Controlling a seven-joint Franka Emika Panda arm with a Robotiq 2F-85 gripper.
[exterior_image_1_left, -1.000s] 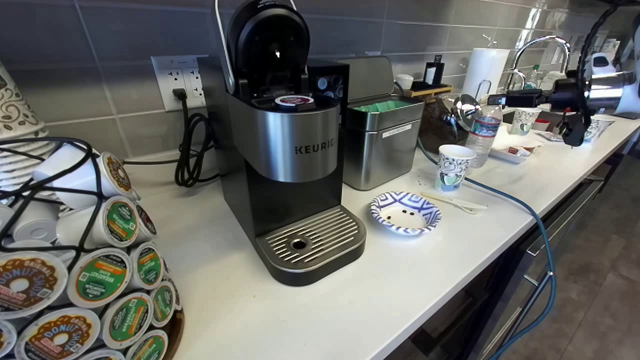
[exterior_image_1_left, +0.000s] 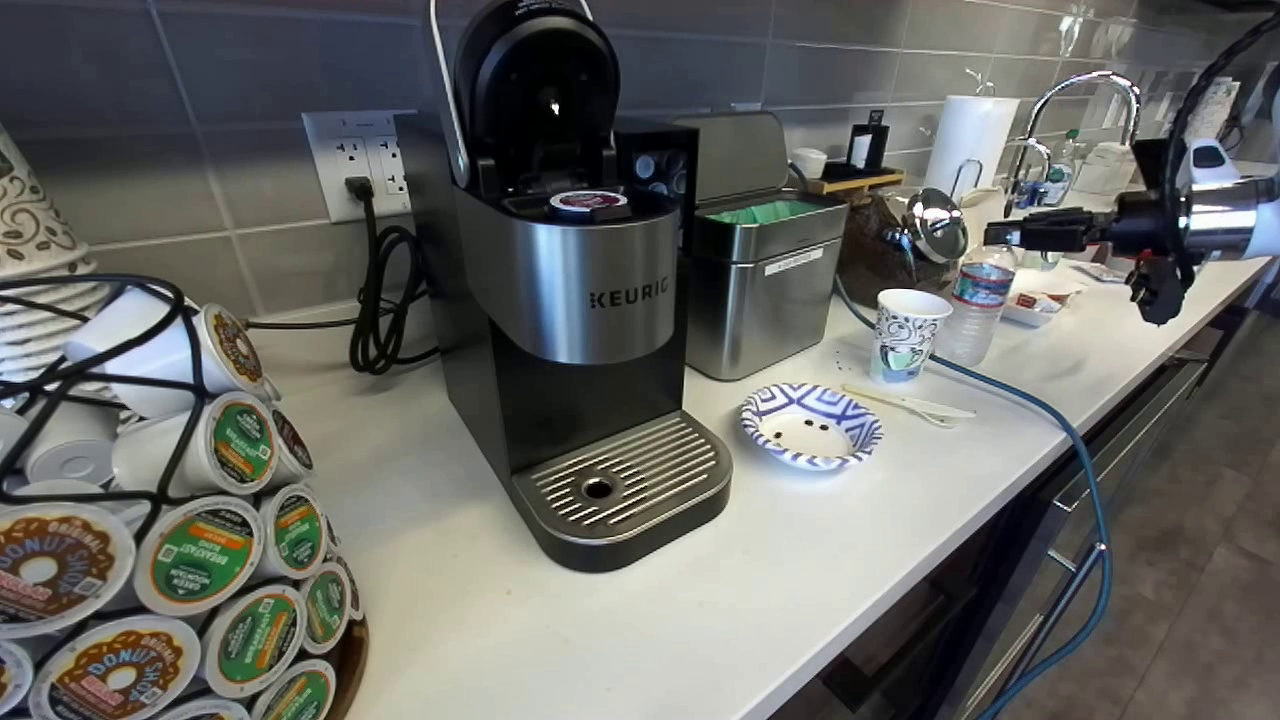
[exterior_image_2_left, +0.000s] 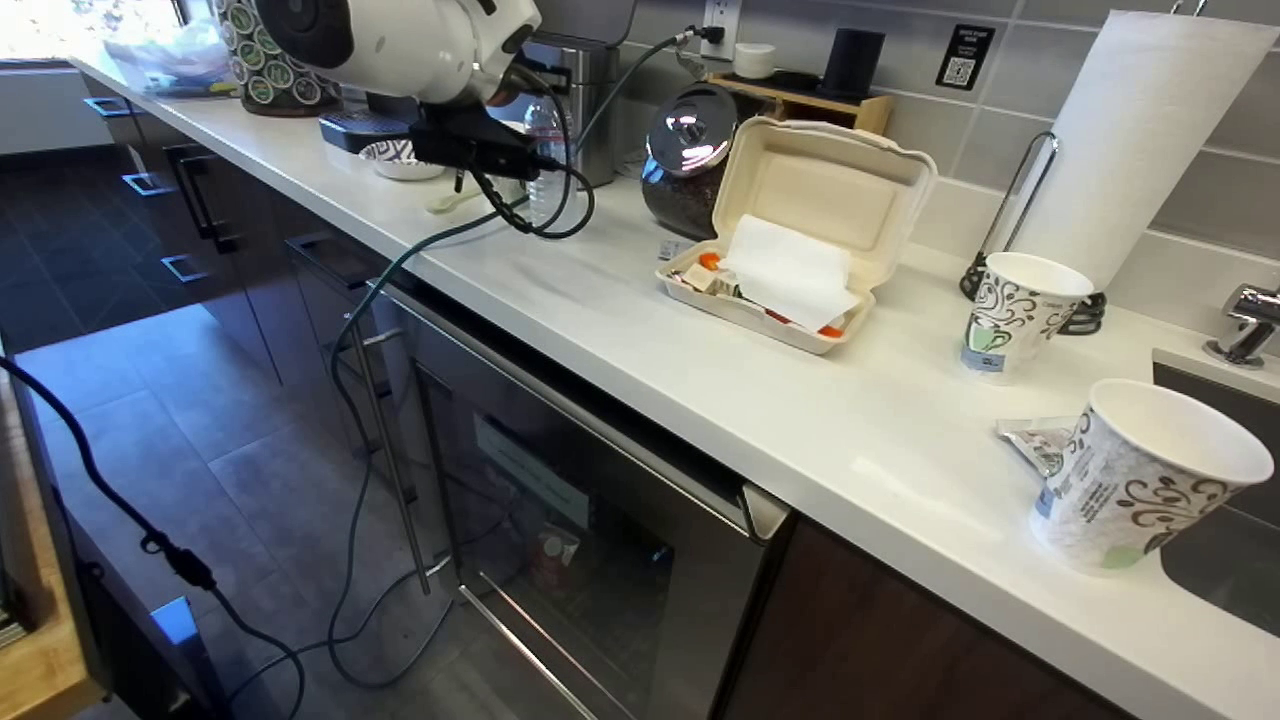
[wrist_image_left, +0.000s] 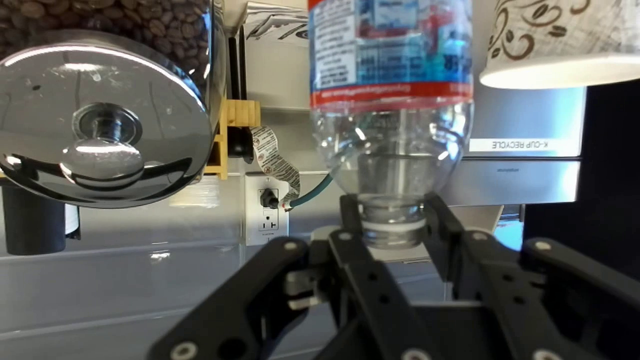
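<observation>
A clear plastic bottle (exterior_image_1_left: 982, 314) with a red and blue label stands upright on the counter, right of a patterned paper cup (exterior_image_1_left: 908, 336). My gripper (exterior_image_1_left: 998, 234) is at the bottle's top, reaching in from the right. In the wrist view, which is upside down, one finger (wrist_image_left: 351, 213) of my gripper lies on each side of the bottle neck (wrist_image_left: 393, 219). The fingers are close to the neck; whether they press on it cannot be told. The same bottle (exterior_image_2_left: 547, 126) is partly behind my gripper (exterior_image_2_left: 542, 161) in exterior view 2.
Left of the cup are a blue-patterned bowl (exterior_image_1_left: 811, 426), a Keurig machine (exterior_image_1_left: 624, 288) and a steel bin (exterior_image_1_left: 768, 300). A coffee-bean jar (wrist_image_left: 102, 120) stands close behind. A blue cable (exterior_image_1_left: 1056, 414) crosses the counter. An open food box (exterior_image_2_left: 768, 318) lies to the bottle's other side.
The bottle and my gripper have shifted down together toward the counter and slightly right in exterior view 1. The paper cup and bowl have stayed put.
</observation>
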